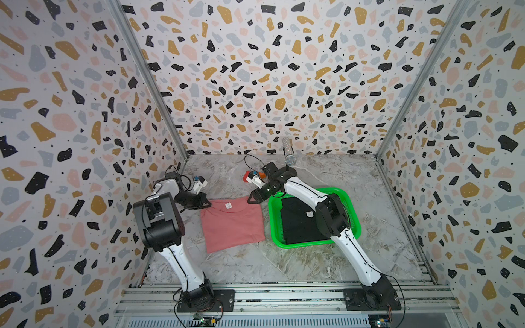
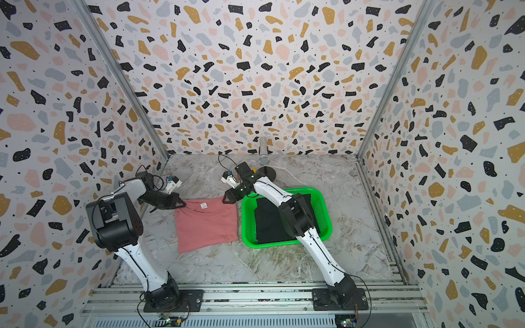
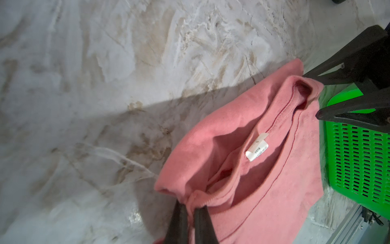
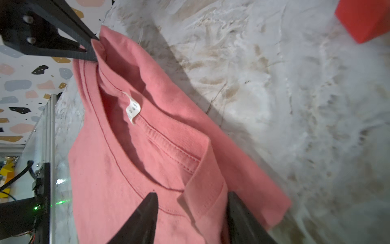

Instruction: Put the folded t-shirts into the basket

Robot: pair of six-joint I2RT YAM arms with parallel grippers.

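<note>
A folded pink t-shirt [image 1: 235,224] hangs flat at the left of the table, its collar edge raised. My left gripper [image 1: 207,202] is shut on its far left corner; the left wrist view shows cloth pinched between the fingers. At the far right corner is my right gripper [image 1: 253,200]. Its fingers [image 4: 147,217] stand apart in the right wrist view, with a fold of the pink shirt in the gap. To the right sits the green basket [image 1: 277,232], a black folded t-shirt [image 1: 298,221] lying inside. My right arm crosses above the basket and covers part of it.
A red block [image 4: 365,18] lies behind the right gripper. Near the back wall stands a patterned cylinder [image 1: 288,150]. The table [image 1: 377,207] is bare to the right of the basket and along the front.
</note>
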